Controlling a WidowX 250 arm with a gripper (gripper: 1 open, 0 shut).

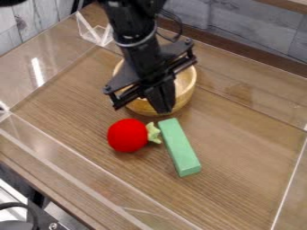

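The dark gripper (pixel 143 94) reaches down from the top centre over a yellow bowl (pixel 184 85), its tips low at the bowl's near side; whether anything is between them cannot be made out. A red round object (pixel 127 135) with a pale green top lies in front of the bowl on the left, and a green bar (pixel 180 148) lies to its right. The gripper hides much of the bowl's inside.
The wooden table (pixel 246 153) is clear on the right and on the left. A white object (pixel 96 27) sits at the back left. A black cable crosses the front-left corner.
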